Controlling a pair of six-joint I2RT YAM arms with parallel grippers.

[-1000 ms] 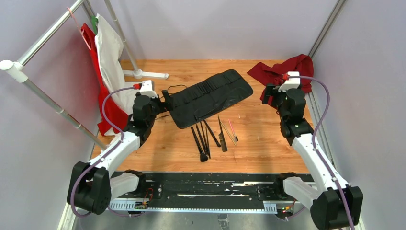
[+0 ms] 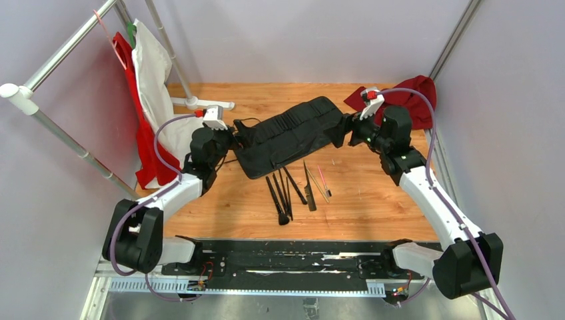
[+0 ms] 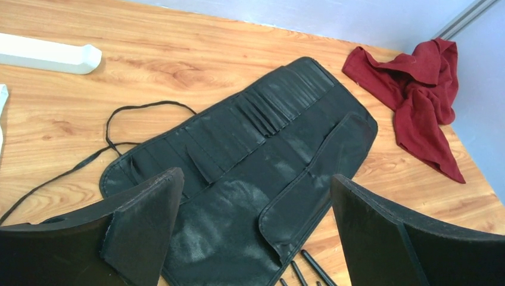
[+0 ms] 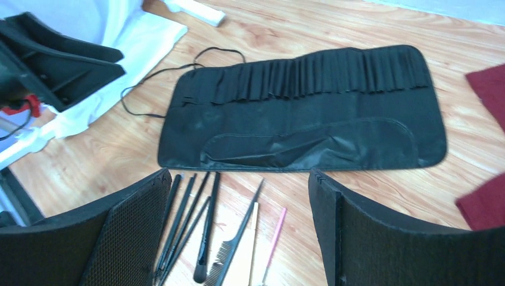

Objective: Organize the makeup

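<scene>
A black brush roll [image 2: 283, 137] lies unrolled at a slant on the table, its row of narrow pockets along the far side. Just in front of it, several makeup tools lie loose: black brushes [image 4: 207, 232], a dark comb [image 4: 235, 238], a pale stick [image 4: 253, 238] and a pink-handled brush [image 4: 275, 241]. My left gripper hangs over the roll's left end, fingers wide apart and nothing between them. Over at the roll's right end, my right gripper is open and empty. Neither gripper touches a tool.
A dark red cloth [image 3: 417, 89] is bunched at the back right. Behind the left arm stands a white rack [image 2: 86, 157] with red and white garments [image 2: 156, 83]. The roll's thin tie cord [image 3: 71, 170] trails left. Bare table lies right of the tools.
The right arm has swung left from beside the red cloth to the roll's right end. My left arm has shifted slightly right. The roll and tools have stayed put.
</scene>
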